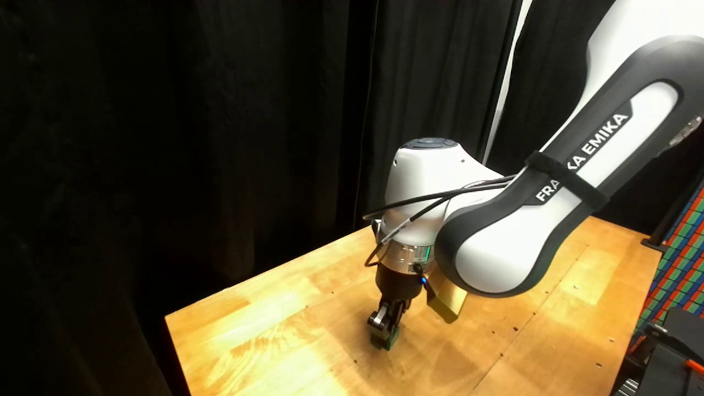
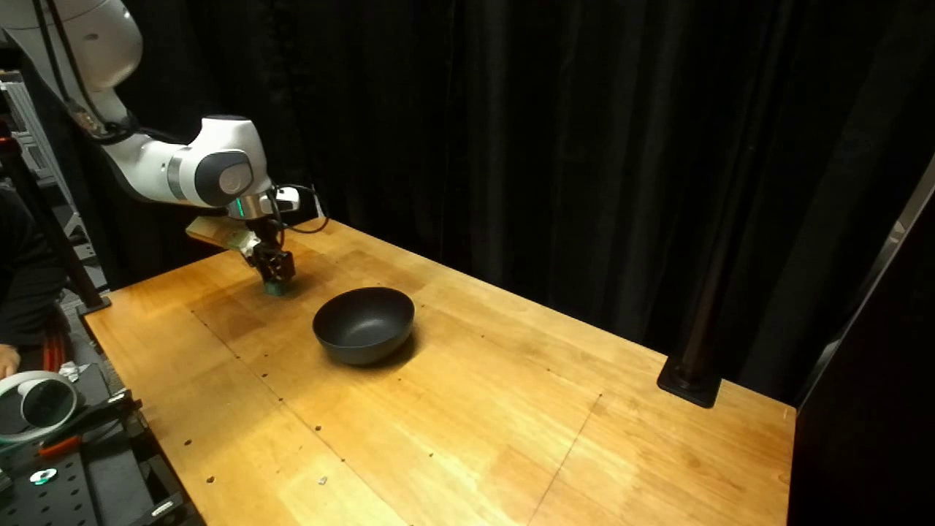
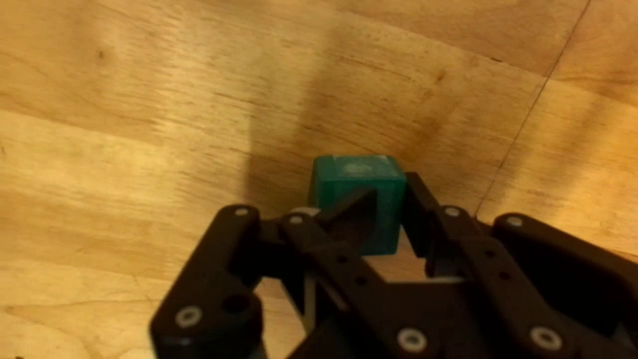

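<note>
A green cube (image 3: pixel 359 170) rests on the wooden table, with my gripper low around it. In the wrist view, the left fingertip covers part of the cube's near face, while the right finger (image 3: pixel 421 209) lies along its right side. The fingers are partly apart; whether both fingers press on the cube cannot be told. From exterior view 1, the cube (image 1: pixel 386 344) shows just under the gripper (image 1: pixel 383 324). Exterior view 2 has only a little of the cube (image 2: pixel 277 288) visible below the dark fingers.
A black bowl (image 2: pixel 364 326) stands on the table a short way from the gripper, its inside looking empty. Much of the wooden table (image 2: pixel 526 412) beyond the bowl is bare. Black curtains hang behind, and a dark post base (image 2: pixel 689 382) sits at the table's edge.
</note>
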